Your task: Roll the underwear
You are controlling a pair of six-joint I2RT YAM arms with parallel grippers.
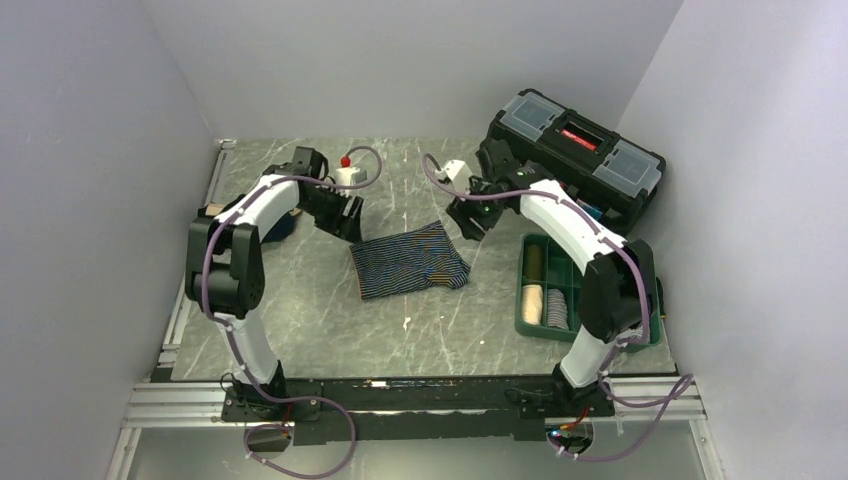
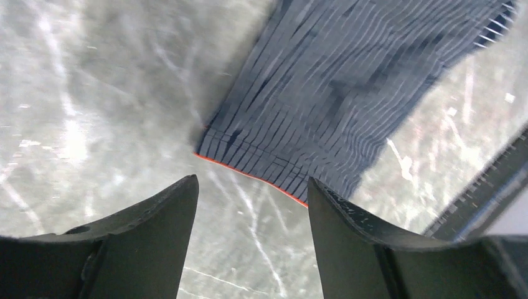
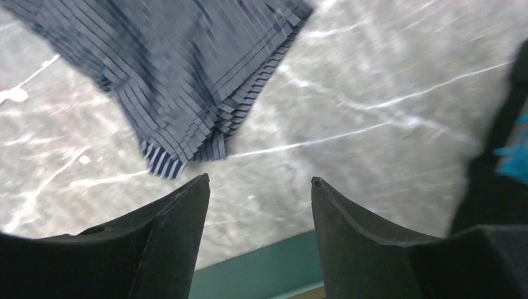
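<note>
The dark striped underwear (image 1: 405, 265) lies spread flat on the marbled table, with a bunched corner at its lower right. Its orange-edged left side shows in the left wrist view, where the striped cloth (image 2: 292, 131) lies ahead of my left gripper. That gripper's fingers stand apart with no cloth between them, by the cloth's upper left corner in the top view. My right gripper is open and empty, to the right of the cloth. In the right wrist view the bunched corner (image 3: 180, 134) sits up and to the left of it.
A green divided box (image 1: 521, 300) with rolled items stands at the right, partly under my right arm. Behind it is a black toolbox (image 1: 575, 150). Dark items (image 1: 280, 228) lie at the left behind my left arm. Table in front of the cloth is clear.
</note>
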